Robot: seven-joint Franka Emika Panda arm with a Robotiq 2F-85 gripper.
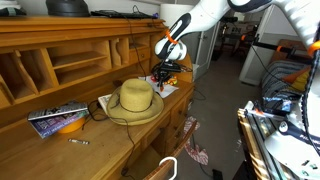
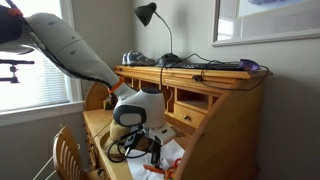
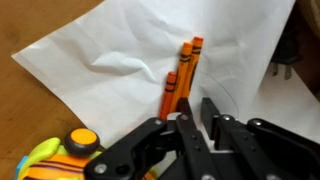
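In the wrist view, several orange and red crayons [image 3: 183,72] with black bands lie side by side on a white sheet of paper [image 3: 110,45]. Their lower ends run into my gripper, whose black fingers [image 3: 150,140] appear shut on at least one orange crayon. How many are between the tips is hidden. Exterior view 2 has the gripper [image 2: 148,156] low over the paper [image 2: 170,152] on the desk. From exterior view 1, it is small and points down at the desk's far end.
An orange, green and yellow object [image 3: 62,155] sits left of the gripper in the wrist view. A straw hat [image 1: 135,102] lies on the desk nearby. Shelf compartments [image 1: 75,68] line the back, and cables run across the desk.
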